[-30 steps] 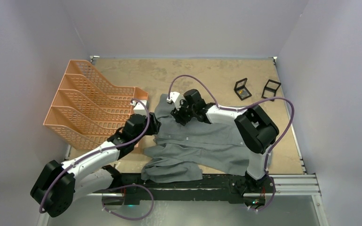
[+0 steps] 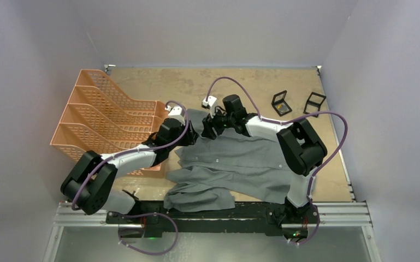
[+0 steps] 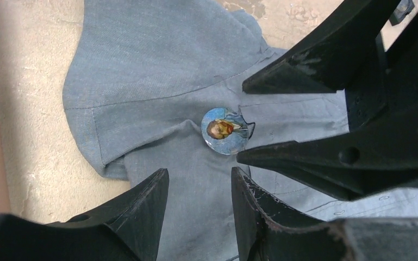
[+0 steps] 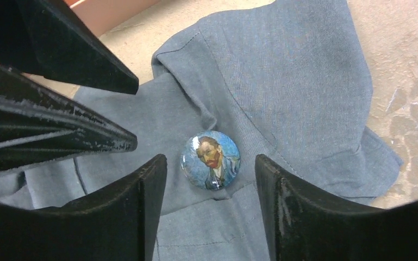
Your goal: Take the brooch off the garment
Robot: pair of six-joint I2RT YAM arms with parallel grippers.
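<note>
A round brooch with a painted portrait (image 4: 211, 160) lies on the blue-grey garment (image 4: 282, 81), near its collar. In the right wrist view the brooch shows between the spread fingers of my right gripper, a little beyond their tips. My left gripper also stands open, with only cloth visible between its fingertips; the brooch (image 3: 225, 130) is just ahead and to the right of them. From the left wrist view, the right gripper's dark fingers (image 3: 288, 155) reach in from the right, close to the brooch's edge. Neither gripper holds anything.
An orange slotted rack (image 2: 109, 117) stands close behind the left arm. Two small dark cases, one open (image 2: 281, 103) and one frame-like (image 2: 314, 102), lie at the back right. Bare table (image 2: 158, 79) is free along the back.
My left gripper has moved right and away from the front edge, towards the collar. The right gripper has shifted slightly right and back. The garment looks unchanged.
</note>
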